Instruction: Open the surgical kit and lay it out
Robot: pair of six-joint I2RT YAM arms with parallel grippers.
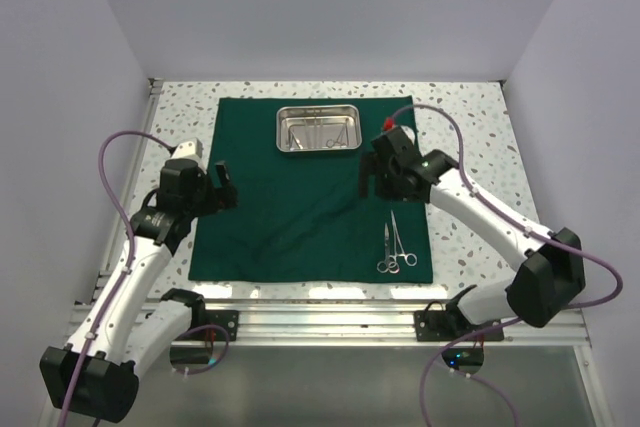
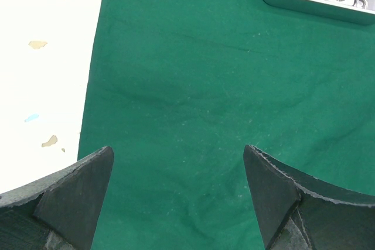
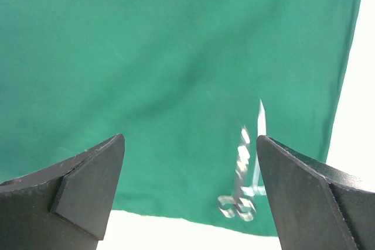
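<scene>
The steel tray point(image 1: 318, 150) stands near the back of the green cloth point(image 1: 270, 217). Several instruments lie in it, among them scissors-like tools point(image 1: 337, 143) with ring handles. Toward the cloth's front right, two ring-handled instruments point(image 1: 386, 250) point(image 1: 400, 247) lie side by side, tips pointing back; the right wrist view shows them blurred. My right gripper point(image 1: 368, 175) is behind them, open and empty, in front of the tray's right end. Over the cloth's left side, my left gripper point(image 1: 226, 187) is open with only cloth showing between its fingers.
Speckled table surface point(image 1: 475, 137) borders the cloth on both sides. A metal rail point(image 1: 320, 317) runs along the front. The middle and left of the cloth are bare, lightly wrinkled.
</scene>
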